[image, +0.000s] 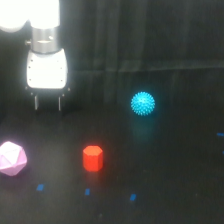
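In the camera view my white gripper (47, 99) hangs at the upper left, its two thin fingers apart with nothing between them. Below it to the right stands a red hexagonal block (92, 157) on the dark table. A spiky cyan ball (142, 103) sits farther back, right of centre. A pale pink faceted ball (11, 158) is at the left edge, below and left of the gripper.
Small blue marks lie on the dark table (160, 170), near the objects and at the right edge. A dark curtain forms the backdrop. The table's right side is mostly clear.
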